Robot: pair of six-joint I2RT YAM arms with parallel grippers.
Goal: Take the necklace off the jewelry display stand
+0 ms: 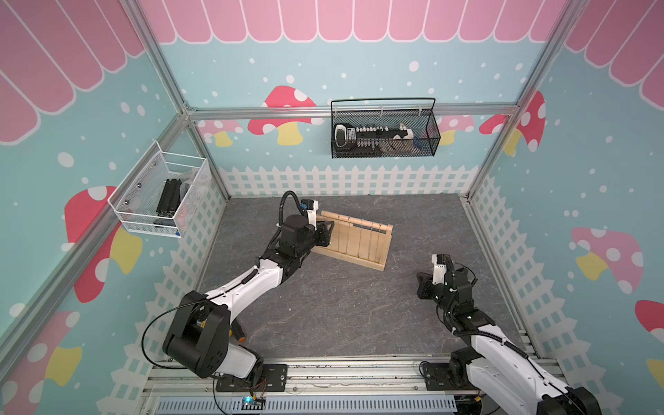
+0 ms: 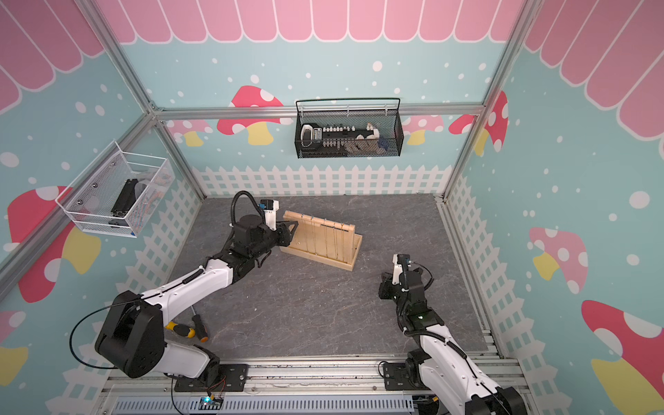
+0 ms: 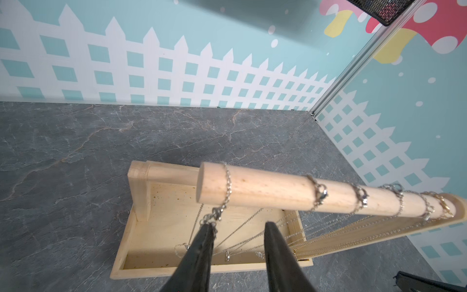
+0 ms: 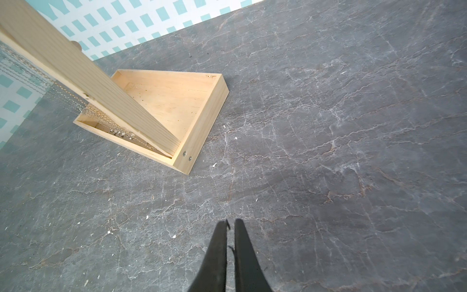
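The wooden display stand (image 1: pixel 352 242) stands at the back middle of the table. In the left wrist view a necklace (image 3: pixel 228 187) loops over the near end of its round bar (image 3: pixel 272 187), clasp hanging below. Several more necklaces (image 3: pixel 361 197) hang further along the bar; their chains slope down to the tray base (image 3: pixel 209 272). My left gripper is open at the bar's left end. The clasp appears close to its left finger (image 3: pixel 202 248); I cannot tell whether they touch. Well to the stand's right, my right gripper is shut, with nothing visible between its fingers.
A black wire basket (image 1: pixel 385 131) hangs on the back wall, a white one (image 1: pixel 162 197) on the left. Tools with yellow and black handles (image 2: pixel 181 330) lie by the left arm's base. The table's front middle and right are clear.
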